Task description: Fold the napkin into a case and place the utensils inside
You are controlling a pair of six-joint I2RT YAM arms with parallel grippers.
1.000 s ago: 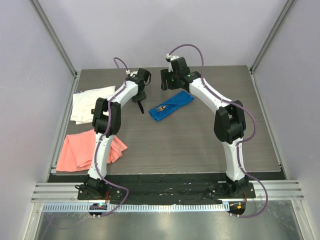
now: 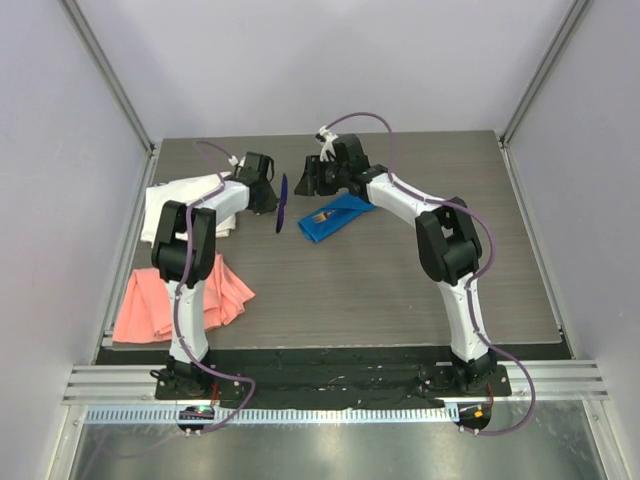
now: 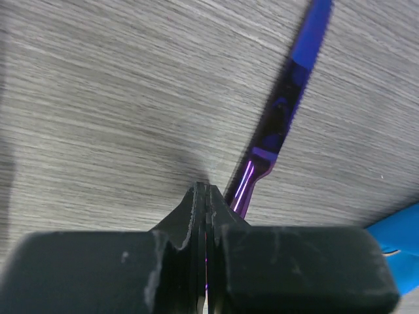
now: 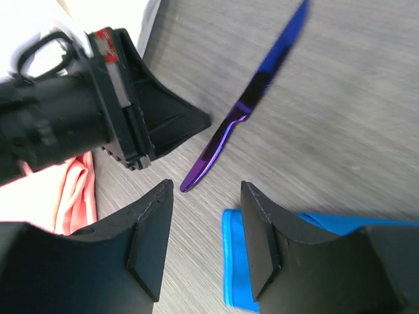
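Observation:
The purple knife (image 2: 282, 203) lies on the table between the two grippers. In the left wrist view, its blade (image 3: 281, 108) slants up and right, and its handle passes partly out of sight below my left gripper. That gripper's fingertips meet with nothing held between them; the knife is outside them. The right wrist view shows the knife (image 4: 239, 119) flat, just right of the left gripper's tip. My right gripper stands open and empty above the edge of the folded blue napkin (image 4: 237, 265). A gold fork (image 2: 321, 216) shows on the napkin from the top.
A folded white cloth (image 2: 160, 212) lies at the left, partly under the left arm. Nearer the front left is a salmon cloth (image 2: 140, 310). The table's right side and front middle are clear.
The left gripper has moved left and nearer the front. Its fingers have just closed on nothing, missing the purple knife. The knife has turned and lies to its right. My right gripper has shifted left, towards the knife.

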